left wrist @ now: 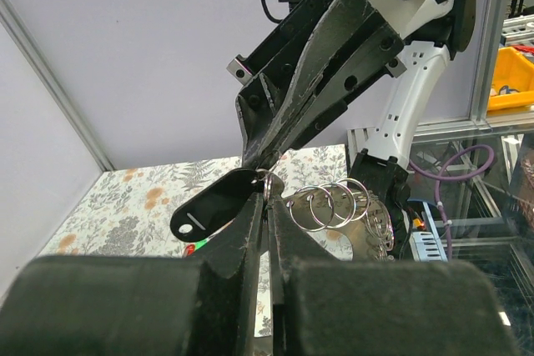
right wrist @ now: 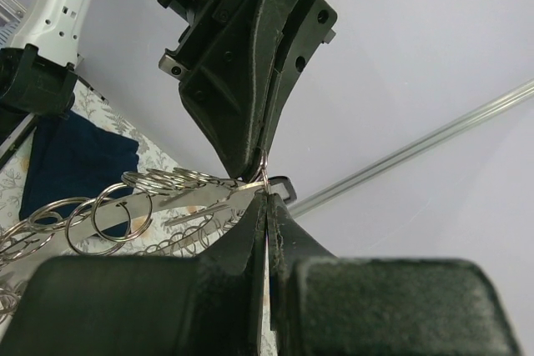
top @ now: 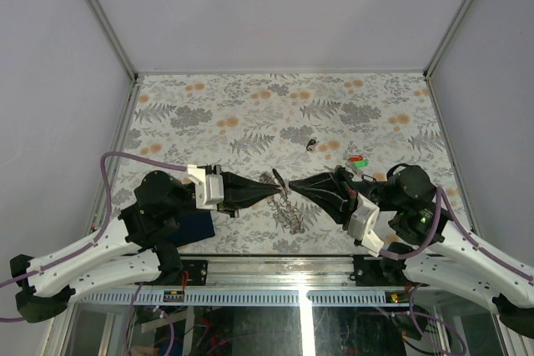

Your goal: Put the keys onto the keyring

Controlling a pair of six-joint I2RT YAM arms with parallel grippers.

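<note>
Near the middle of the workspace, my left gripper and right gripper meet almost tip to tip, both shut. A thin silver ring stands at the left fingertips, and the ring also shows at the right fingertips. Just beside them is a black key head with a small hole, showing in the top view as a dark sliver. A chain of linked silver rings hangs beside a silvery strip. How the key joins the ring is hard to make out.
On the patterned table, a small dark item lies behind the grippers, with red and green keys to its right. A dark blue cloth lies under the left arm. The back of the table is clear.
</note>
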